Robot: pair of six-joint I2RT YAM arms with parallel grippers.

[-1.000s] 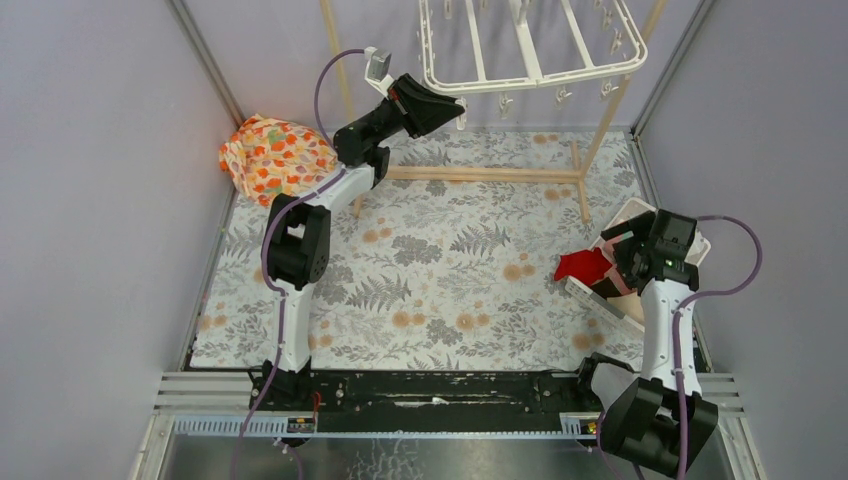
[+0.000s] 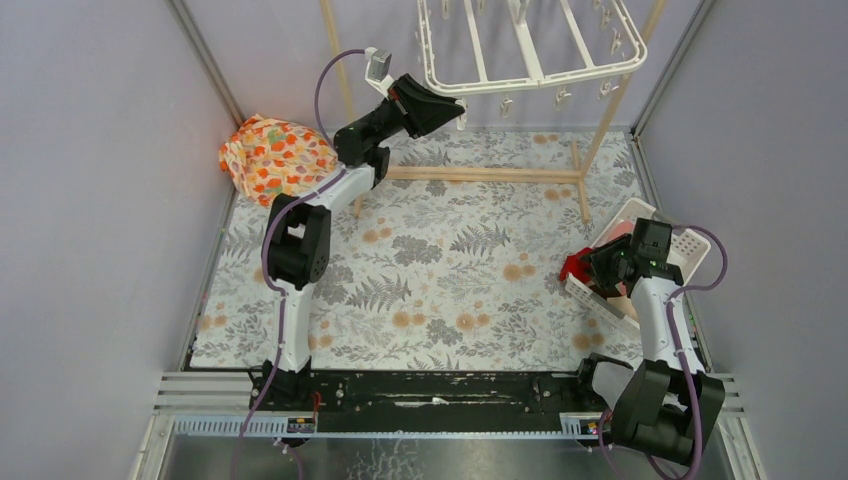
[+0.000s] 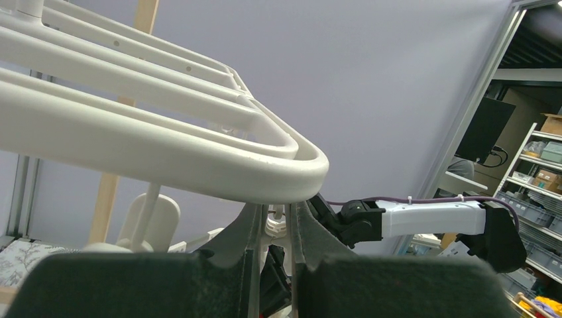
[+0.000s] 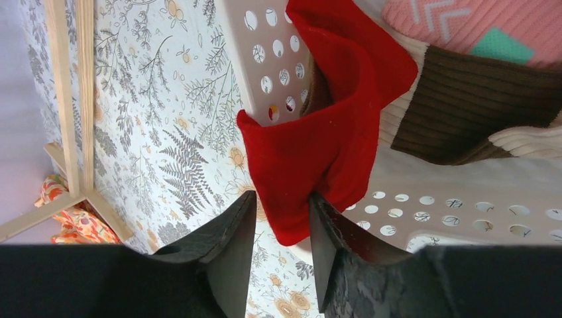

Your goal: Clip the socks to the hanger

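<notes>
The white hanger (image 2: 535, 75) with dangling clips hangs at the top of the top view. My left gripper (image 2: 455, 108) is at its front left corner; in the left wrist view its fingertips (image 3: 275, 215) are slightly parted around a clip below the frame. At the right, my right gripper (image 2: 600, 260) is over the white basket (image 2: 690, 245). In the right wrist view a red sock (image 4: 318, 152) drapes over the basket rim between and just beyond the parted fingers; brown (image 4: 477, 106) and pink socks (image 4: 450, 26) lie inside.
An orange patterned cloth bundle (image 2: 275, 160) lies at the back left. Wooden stand legs (image 2: 480, 175) cross the back of the floor. The middle of the floral surface is clear.
My right gripper has moved left from over the middle of the basket onto the red sock at its edge. The left arm is unchanged.
</notes>
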